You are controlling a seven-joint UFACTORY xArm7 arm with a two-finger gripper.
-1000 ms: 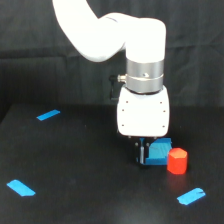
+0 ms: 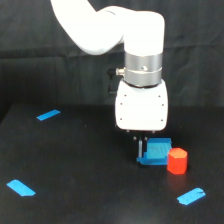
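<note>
A white arm reaches down from the top of the camera view to a white hand. Below the hand, the thin dark gripper (image 2: 143, 149) is at the left part of a small blue box-like object (image 2: 157, 151). The small, dark fingers do not show whether the gripper is open or shut, or whether they touch the blue object. A red block (image 2: 177, 161) with a six-sided outline is at the blue object's right front, overlapping its edge in this view.
Strips of blue tape lie on the black surface: one at the back left (image 2: 48, 115), one at the front left (image 2: 21, 188) and one at the front right (image 2: 190, 197). The surface's left and front middle are clear. A dark curtain (image 2: 50, 80) hangs behind.
The hand has risen slightly and shifted a little to the left. The blue object and the red block look unmoved.
</note>
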